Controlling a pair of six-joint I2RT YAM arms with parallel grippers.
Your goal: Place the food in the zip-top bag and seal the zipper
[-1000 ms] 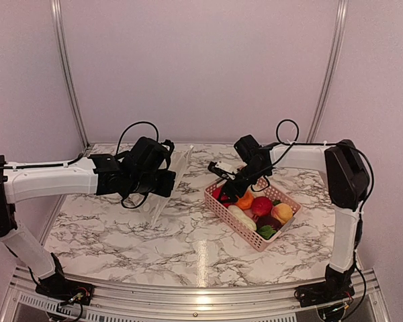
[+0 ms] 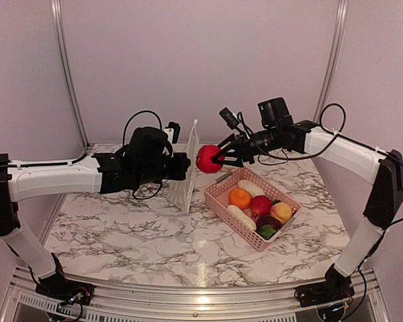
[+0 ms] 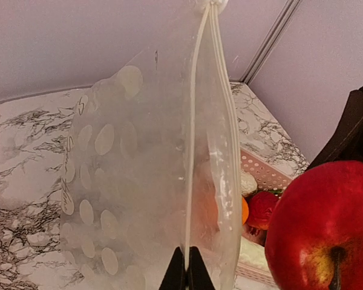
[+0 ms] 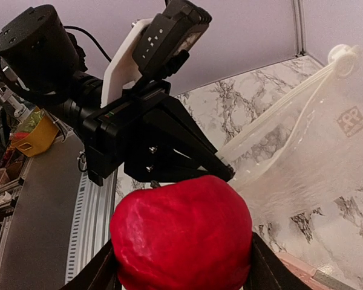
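Note:
My left gripper is shut on the edge of the translucent zip top bag [image 3: 127, 181], which hangs upright with its zipper strip along that edge. My right gripper [image 2: 218, 154] is shut on a red apple [image 4: 180, 232], held in the air just right of the bag, above the pink basket [image 2: 221, 218]. In the basket lie an orange [image 2: 239, 197], a red fruit [image 2: 260, 205], a peach [image 2: 280, 211], pale long items [image 2: 242, 219], a dark round item and something green.
The marble table [image 2: 107, 235] is clear at the front and left. Walls stand at the back and sides.
My right gripper has lifted the red apple out of the basket and moved it up and left toward the bag. My left gripper has raised the bag slightly and moved right.

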